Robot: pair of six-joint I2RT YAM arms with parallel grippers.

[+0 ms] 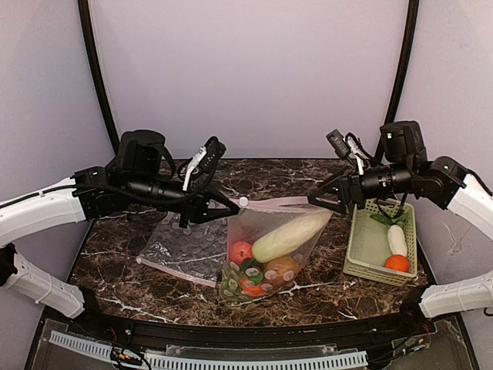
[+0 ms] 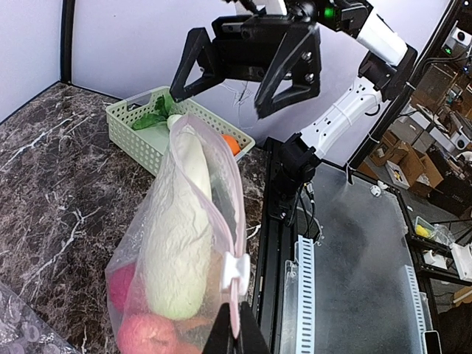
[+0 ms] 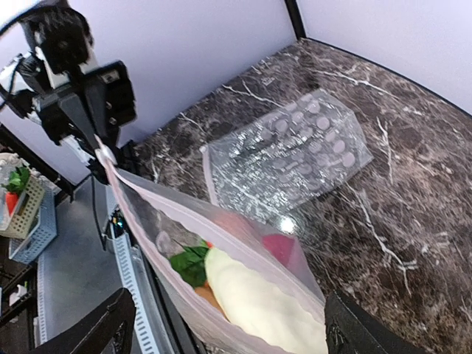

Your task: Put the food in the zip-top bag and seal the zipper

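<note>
The clear zip bag (image 1: 308,245) hangs tilted with its pink zipper rim gaping. Inside lie a long pale vegetable (image 1: 289,236), a red round item (image 1: 240,251), a brown round item (image 1: 281,267), greens and something orange. My left gripper (image 1: 234,206) is shut on the bag's left rim corner, right beside the white slider (image 2: 235,271). At the bag's right rim end, my right gripper (image 1: 322,197) stands open. In the right wrist view its fingers (image 3: 92,332) are wide apart, with the rim between them lower in the picture, not gripped.
A second, empty clear bag (image 1: 185,243) lies flat on the dark marbled table, left of the filled one. At the right stands a pale green basket (image 1: 379,271) with a white vegetable, an orange (image 1: 397,263) and a green leaf. The table's back is clear.
</note>
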